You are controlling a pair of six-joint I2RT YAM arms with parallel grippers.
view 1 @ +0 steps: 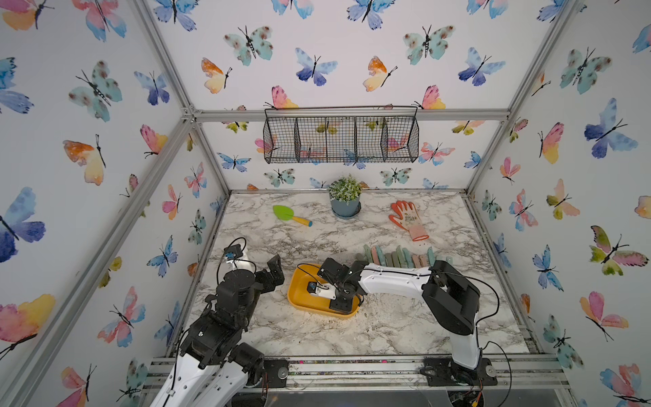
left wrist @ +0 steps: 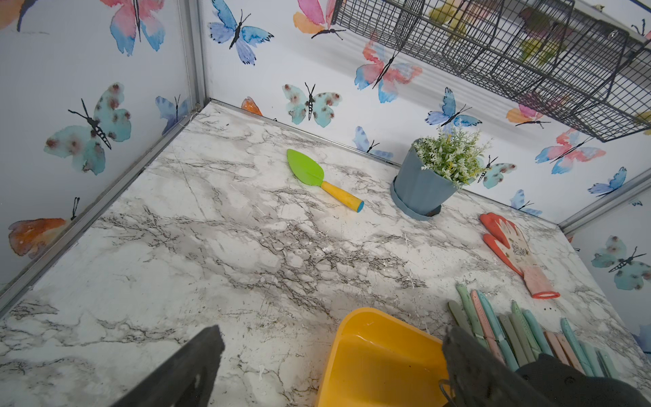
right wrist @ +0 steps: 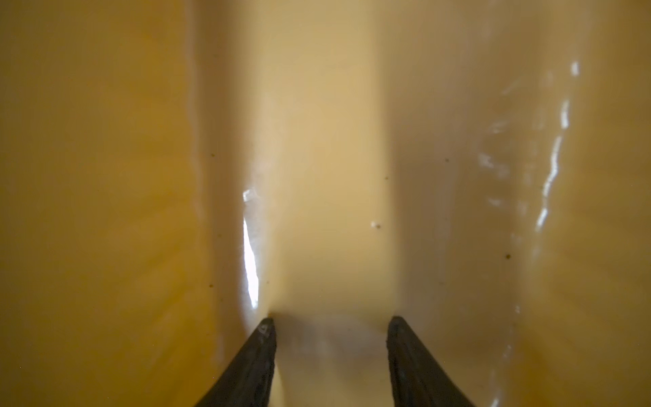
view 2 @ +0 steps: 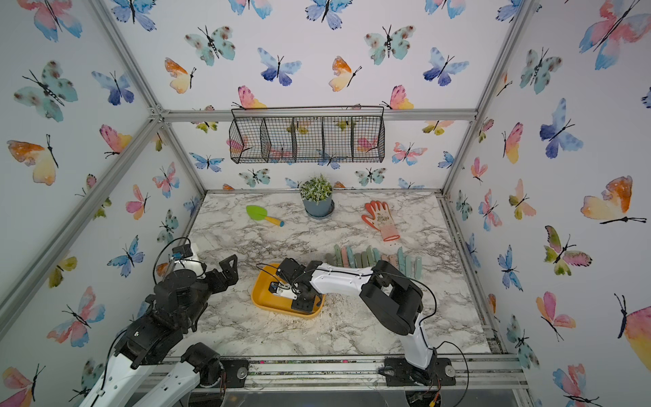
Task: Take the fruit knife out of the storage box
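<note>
The yellow storage box sits at the front middle of the marble table. My right gripper is down inside it, fingertips apart over the box's glossy bottom, with nothing seen between them. I can make out no fruit knife in the box; much of it is hidden by the arm in the top views. My left gripper hangs above the table just left of the box; in the left wrist view its two dark fingers are apart, with table and box beyond.
Several pastel sticks lie behind and right of the box. A green trowel, a potted plant and an orange-palmed glove lie or stand at the back. A wire basket hangs on the back wall. The table's left half is fairly clear.
</note>
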